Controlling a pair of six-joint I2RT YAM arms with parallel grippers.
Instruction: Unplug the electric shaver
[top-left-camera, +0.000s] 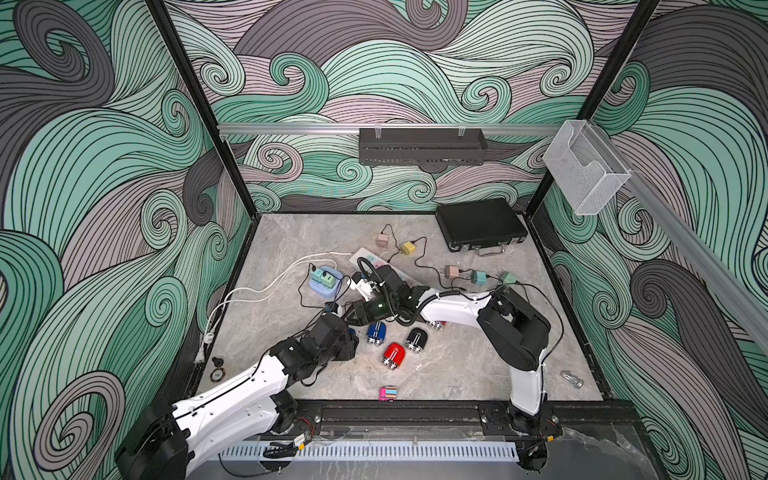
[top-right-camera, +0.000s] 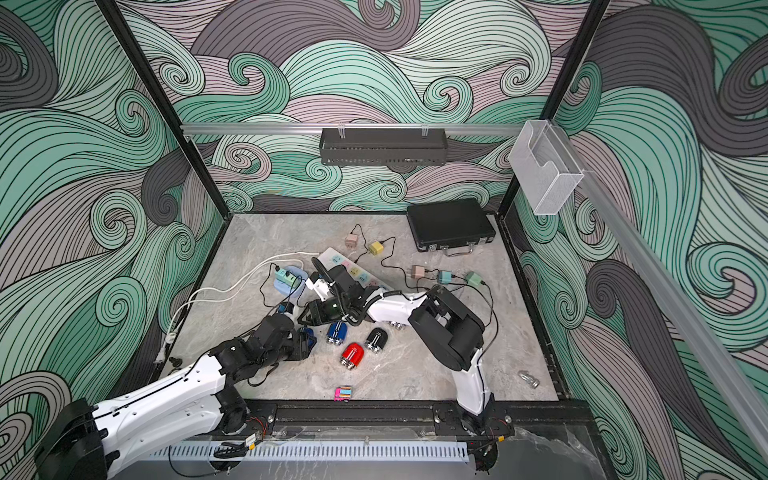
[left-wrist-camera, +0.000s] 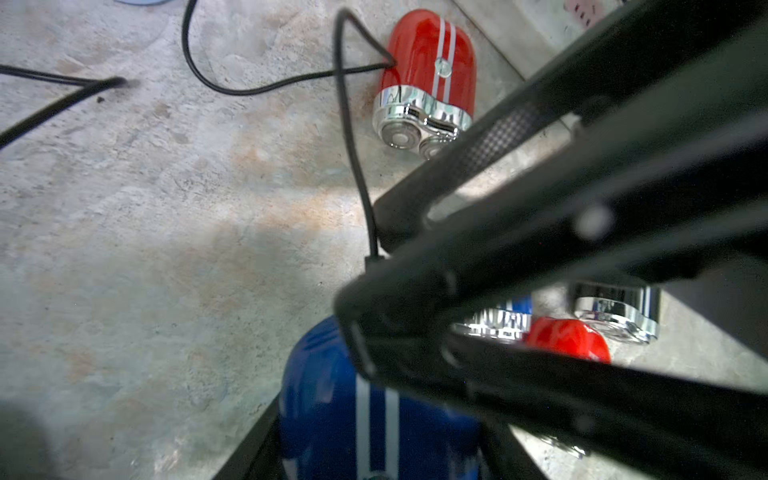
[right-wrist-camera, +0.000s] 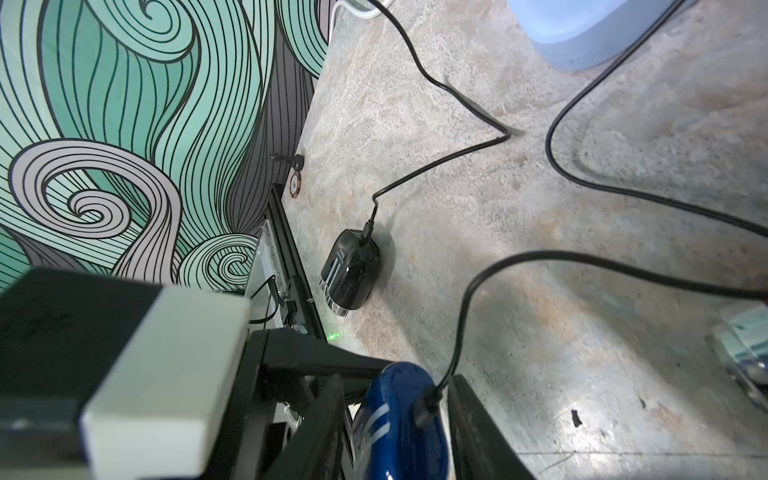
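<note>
A blue shaver (left-wrist-camera: 380, 436) with white stripes stands tail-up at the bottom of the left wrist view. My left gripper is shut on it, its dark fingers close against both sides. A small black plug (right-wrist-camera: 426, 406) is seated in the shaver's top, with a black cable (right-wrist-camera: 560, 256) arching away from it. From the right, my right gripper reaches over the shaver's upper end. Its fingers (right-wrist-camera: 480, 440) stand open on either side of the plug, a gap showing. Both top views hide most of this shaver behind the grippers.
Near my grippers lie a red shaver (left-wrist-camera: 424, 64), another blue shaver (top-left-camera: 376, 333), a red one (top-left-camera: 393, 355) and a black one (top-left-camera: 416, 340). One more black shaver (right-wrist-camera: 350, 272) is corded on the left. A light-blue power strip (top-left-camera: 325, 281) holds adapters. The front right is mostly clear.
</note>
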